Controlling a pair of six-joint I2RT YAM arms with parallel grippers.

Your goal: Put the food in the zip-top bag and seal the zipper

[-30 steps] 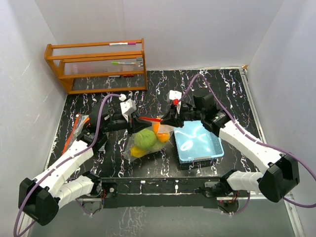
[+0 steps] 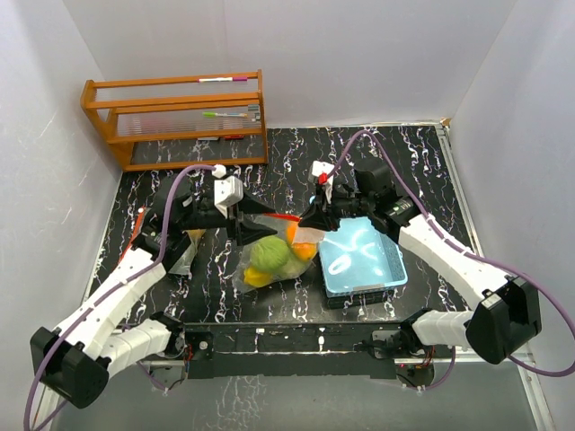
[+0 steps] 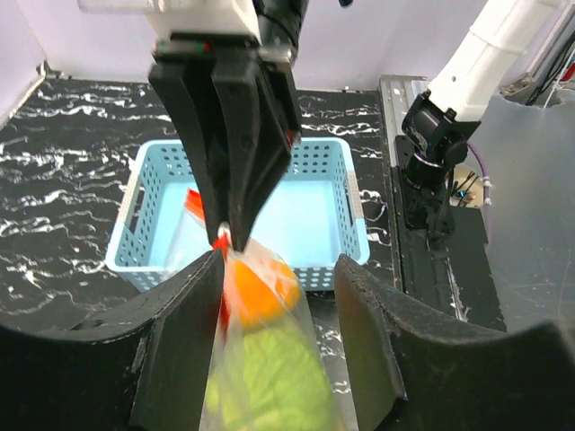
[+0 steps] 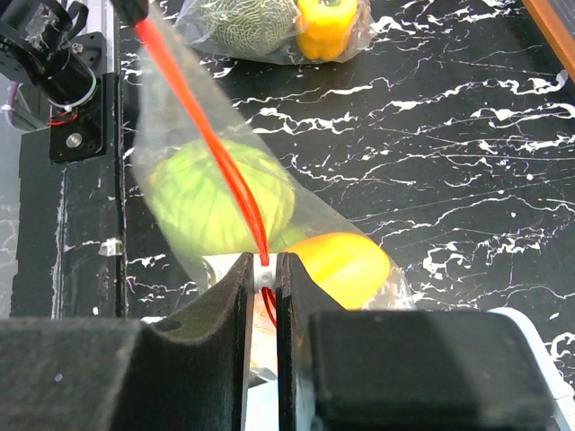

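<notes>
A clear zip bag with a red zipper strip (image 4: pixel 216 144) lies between my arms. Inside are a round green item (image 2: pixel 269 255), orange pieces (image 2: pixel 305 250) and a yellow piece (image 2: pixel 258 276). My right gripper is shut on the strip at a small white slider (image 4: pixel 264 272), near the bag's right end. Beyond the slider the red strip runs toward the left arm. My left gripper (image 2: pixel 272 222) stands open, its fingers (image 3: pixel 184 337) spread on either side of the bag's upper part in the left wrist view. Whether the strip beyond the slider is sealed cannot be told.
Right of the bag stands a light blue basket (image 2: pixel 396 272). Another filled clear bag (image 4: pixel 332 54) with a netted melon and a yellow pepper lies on the left, partly under the left arm. A wooden rack (image 2: pixel 189 103) is at the back; the back-middle marble counter is free.
My left gripper was closed at the strip's left end earlier and has since opened, moving right toward the right gripper. The right gripper and bag have shifted slightly right.
</notes>
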